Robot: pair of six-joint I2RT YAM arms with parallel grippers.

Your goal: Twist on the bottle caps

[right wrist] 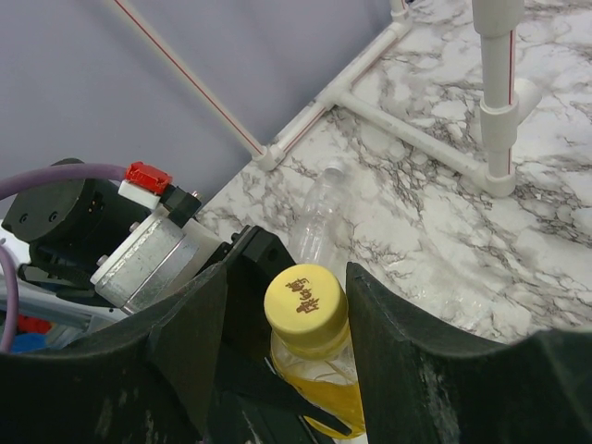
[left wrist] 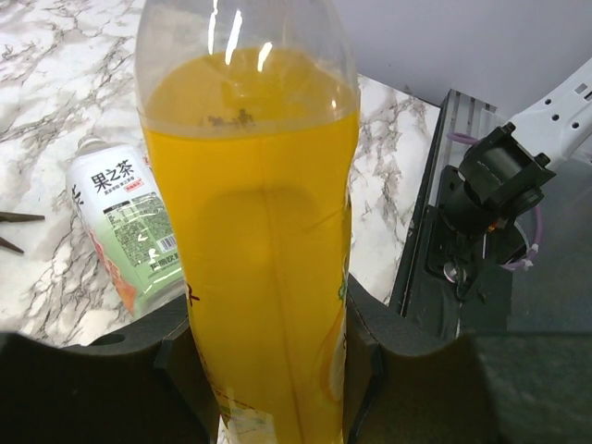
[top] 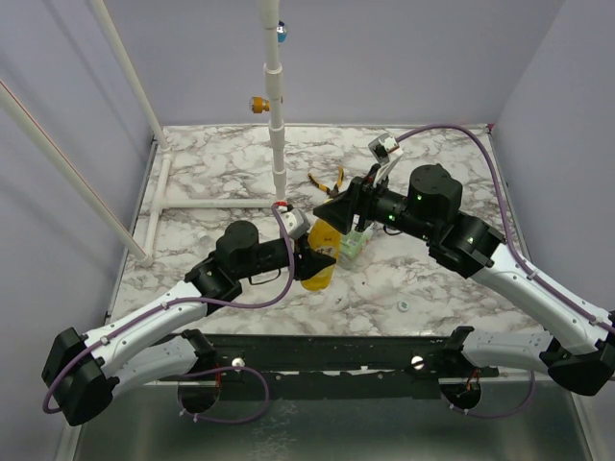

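A bottle of yellow drink (top: 323, 264) is held tilted above the middle of the table, with my left gripper (top: 309, 257) shut on its body; in the left wrist view the bottle (left wrist: 261, 240) fills the centre. Its yellow cap (right wrist: 305, 301) shows in the right wrist view at the bottle's top, between the fingers of my right gripper (top: 346, 202); whether those fingers press on it I cannot tell. A green-labelled bottle lies behind, and a clear bottle (right wrist: 319, 213) lies on the table in the right wrist view.
Pliers (top: 325, 182) lie at the back of the marble table (top: 211, 154). A white pipe frame (top: 216, 204) runs along the left and up through the middle. A small white bottle cap with a green mark lies at the front right, where the table is otherwise fairly clear.
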